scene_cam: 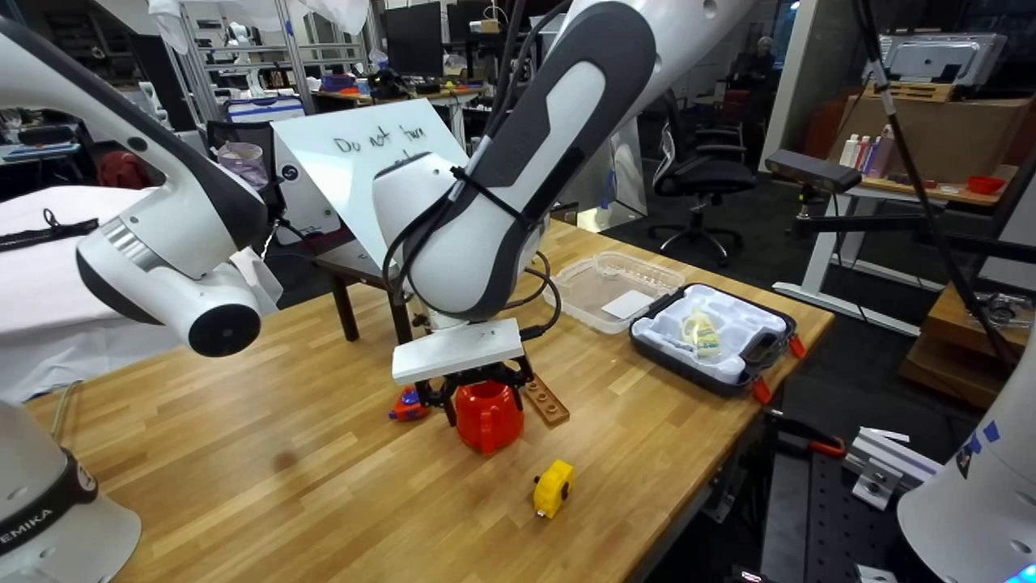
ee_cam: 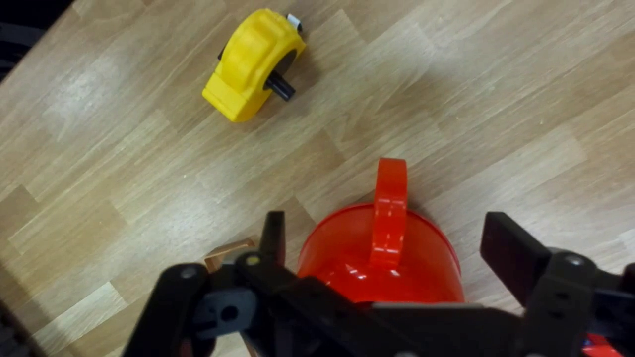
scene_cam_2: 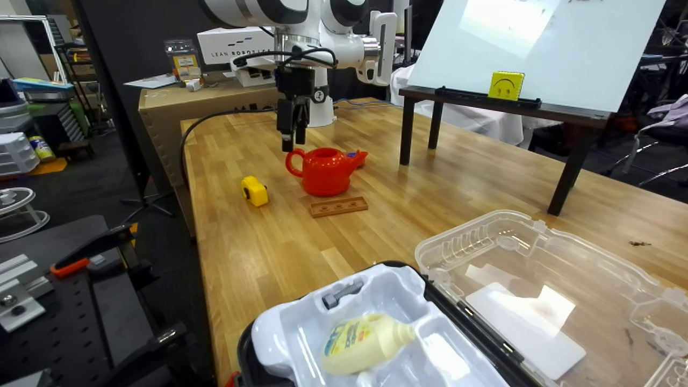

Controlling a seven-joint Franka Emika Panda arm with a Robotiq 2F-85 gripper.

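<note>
A red teapot (scene_cam_2: 325, 173) stands upright on the wooden table, its looped handle (ee_cam: 391, 208) showing between my fingers in the wrist view. My gripper is open, one fingertip on either side of the teapot's outline, with nothing held. In exterior view 2 the gripper (scene_cam_2: 293, 143) hangs above and behind the teapot's handle side. A yellow tape measure (ee_cam: 256, 65) rests on the table apart from the teapot. Beside the pot lies a flat brown wooden piece with round holes (scene_cam_2: 339, 206); the gripper covers most of it in the wrist view.
An open black case (scene_cam: 714, 335) with a white tray holds a yellow bottle (scene_cam_2: 364, 342) and a bolt. Its clear lid (scene_cam_2: 567, 277) lies alongside. A small red-and-blue object (scene_cam: 409, 404) sits near the teapot. A whiteboard stand (scene_cam_2: 509, 103) occupies the back.
</note>
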